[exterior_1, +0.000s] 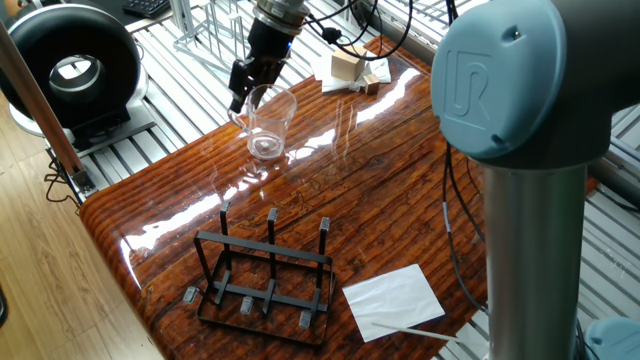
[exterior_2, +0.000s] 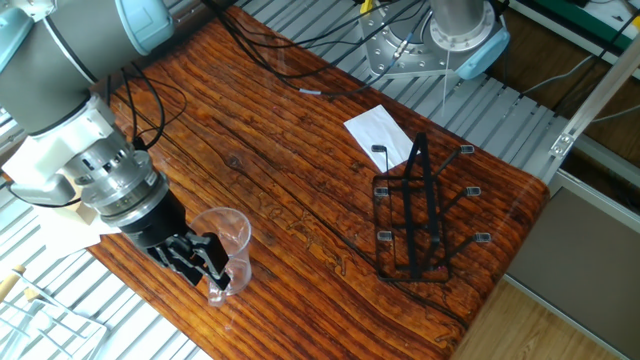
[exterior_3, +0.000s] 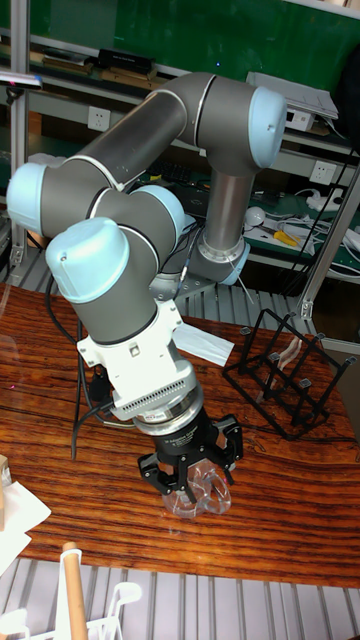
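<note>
A clear plastic cup with a handle stands on the wooden table near its edge. My black gripper points down at the handle side of the cup, close against it. In exterior view 3 the black fingers reach down around the near part of the clear cup, with space between them higher up. The fingertips overlap the transparent plastic, so whether they press on the handle cannot be told. A black wire cup rack with several upright prongs sits empty, well away from the gripper.
A white sheet with a thin stick across its corner lies beside the rack. Small wooden blocks rest on paper at another table edge. Bare table lies between cup and rack. Black cables hang near the arm base.
</note>
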